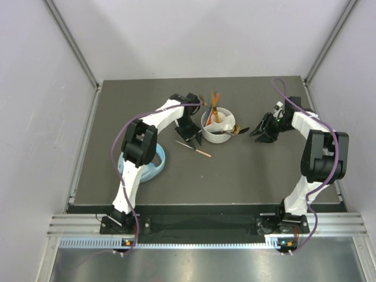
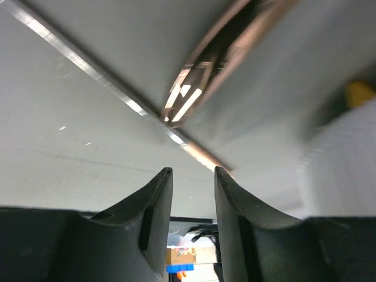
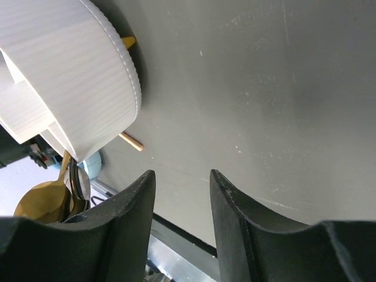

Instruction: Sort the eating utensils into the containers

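Note:
A white round container (image 1: 226, 134) holds spoons, forks and other utensils (image 1: 214, 103) upright and leaning, some gold, some dark. A slim metal utensil with a wooden-coloured handle (image 1: 202, 153) lies in front of it. In the left wrist view it runs diagonally below a second, blurred copper-coloured utensil (image 2: 263, 26). My left gripper (image 1: 193, 137) hovers just left of the container, open, nothing between its fingers. My right gripper (image 1: 261, 132) is right of the container, its fingertips apart and empty; the container's side (image 3: 100, 88) fills the upper left of its wrist view.
A light blue oval container (image 1: 158, 167) sits at front left, partly under the left arm. The middle front and right of the grey table (image 1: 241, 176) are clear. Walls border the table at the back and sides.

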